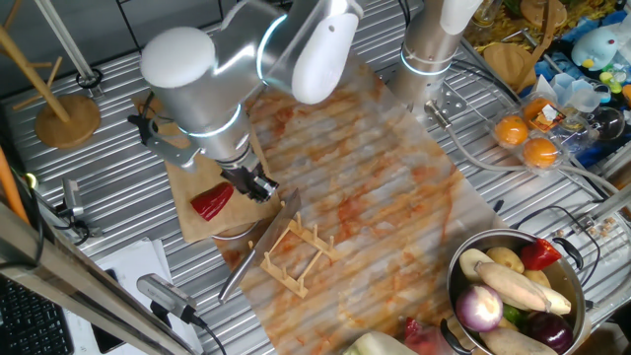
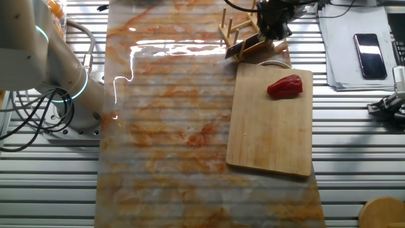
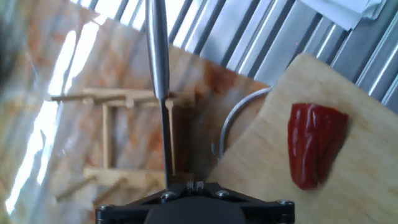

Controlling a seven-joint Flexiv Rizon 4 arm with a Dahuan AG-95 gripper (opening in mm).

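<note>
A knife with a metal handle (image 1: 233, 280) lies across the wooden peg rack (image 1: 308, 233), its blade pointing past the side of the cutting board. In the wrist view the knife handle (image 3: 158, 56) runs down from the top, and its dark blade (image 3: 166, 143) reaches to just left of my fingertips. My gripper (image 1: 267, 187) hangs above the blade's tip end; its two fingers meet at the bottom of the wrist view, with nothing seen between them. A red pepper (image 2: 285, 87) rests on the wooden cutting board (image 2: 269, 136), to the right of the gripper in the wrist view.
A metal pot (image 1: 455, 286) full of vegetables stands at the front right. The marbled mat (image 1: 385, 197) is clear in its middle. Papers with a phone (image 2: 370, 56) lie beyond the board. A wooden stand (image 1: 67, 122) is at the back left.
</note>
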